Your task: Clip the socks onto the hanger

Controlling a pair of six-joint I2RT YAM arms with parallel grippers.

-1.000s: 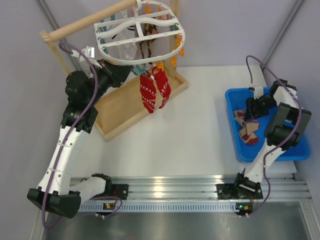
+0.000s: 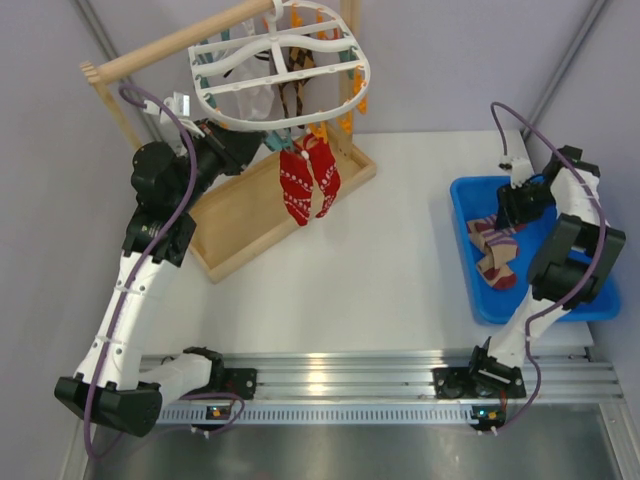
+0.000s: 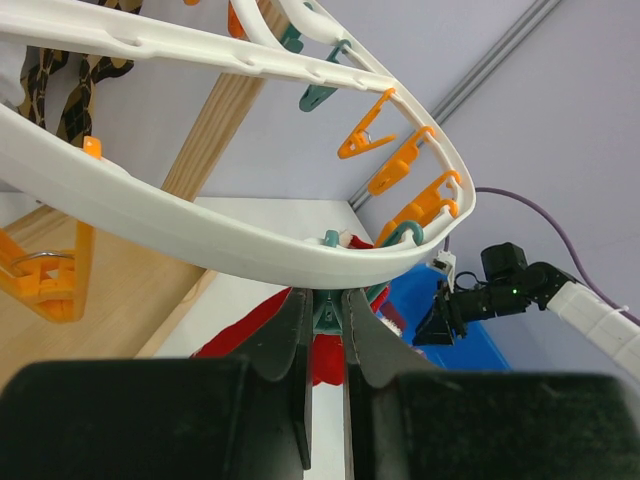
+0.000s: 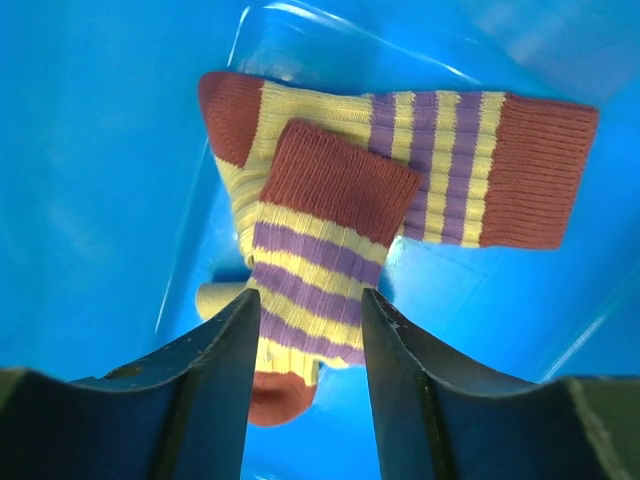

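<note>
In the top view, red socks with white dots (image 2: 310, 180) hang from the front rim of the white hanger (image 2: 270, 122). My left gripper is shut on a teal clip (image 3: 327, 322) just beneath that rim; red cloth (image 3: 265, 325) shows behind it in the left wrist view. Two striped socks, in brown, yellow and purple, lie crossed in the blue bin (image 2: 470, 300): one (image 4: 320, 260) rests over the other (image 4: 440, 165). Above them my right gripper stands open, its fingers either side of the upper sock's lower part. Contact cannot be told.
Orange clips (image 3: 405, 165) and other teal clips line the hanger's rim. A dark patterned sock (image 3: 95, 80) hangs inside it. The hanger's wooden stand (image 2: 240, 262) occupies the back left. Between stand and bin the white table (image 2: 400, 250) is clear.
My right arm has shifted slightly back and to the right over the bin. The red socks swing a little. The left arm is still.
</note>
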